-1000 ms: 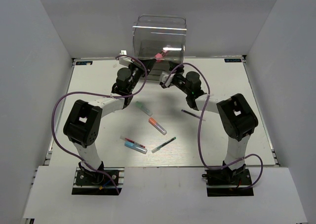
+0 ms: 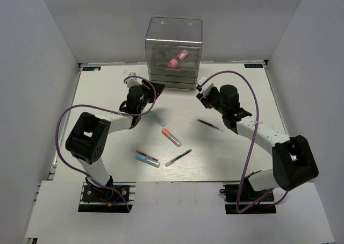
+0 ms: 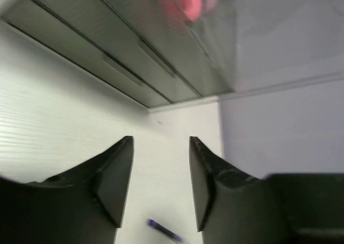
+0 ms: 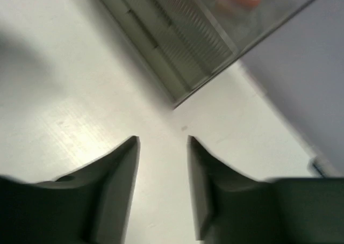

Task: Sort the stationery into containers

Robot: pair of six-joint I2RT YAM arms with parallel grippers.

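Observation:
A clear box (image 2: pixel 174 40) with drawers below (image 2: pixel 173 83) stands at the back centre. Inside it lies a pink-capped tube (image 2: pixel 179 58), its pink end also blurred in the left wrist view (image 3: pixel 188 1). My left gripper is open in front of the box's left side, nothing between its fingers. My right gripper is open too and empty, off the box's right front corner. On the table lie an orange-ended tube (image 2: pixel 171 137), a blue-ended tube (image 2: pixel 148 160), a red pen (image 2: pixel 147 155), a green pen (image 2: pixel 178 157) and a dark pen (image 2: pixel 210 125).
A greenish tube (image 2: pixel 157 119) lies close beside the left arm, partly covered by it. Grey walls close in the table at the back and sides. The white table (image 2: pixel 199 158) is clear at its front right, but not between the two arms.
Both grippers have drawn back from the box, the left slightly forward and left, the right further to the right. The box's clear lid has come down at the front. The table items look unmoved.

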